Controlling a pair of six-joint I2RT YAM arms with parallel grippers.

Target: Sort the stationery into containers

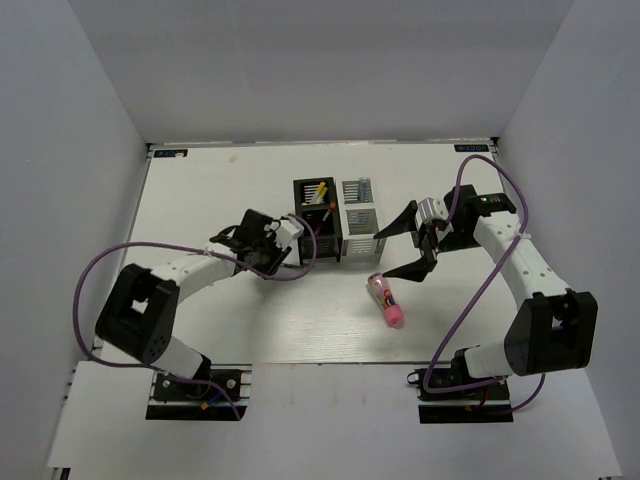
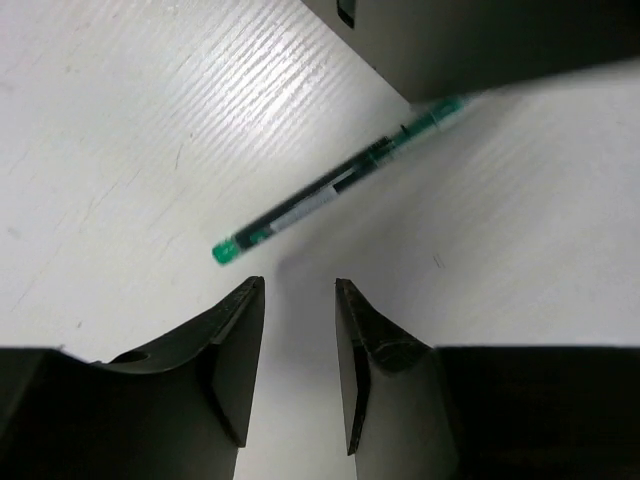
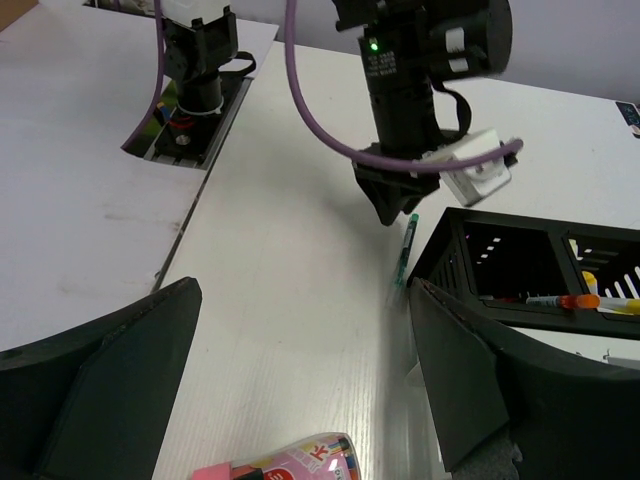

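A dark pen with green ends (image 2: 320, 195) lies on the table, beyond my left fingertips and partly hidden by a dark box corner. In the right wrist view the pen (image 3: 404, 258) lies beside the black container. My left gripper is partly open above the table, its fingers apart with no object visible between them. Open and empty, my right gripper (image 1: 382, 256) hovers right of the white container. Below it lies a pink-capped bottle-like item (image 1: 385, 300), also seen as a pink item (image 3: 300, 460) at the bottom of the right wrist view.
The black container (image 1: 337, 215) holds yellow and orange-red items. Joined to its right side is the white compartmented container (image 1: 343, 222), with a bluish item (image 1: 364, 188) in its back section. Free table shows at the front and both sides.
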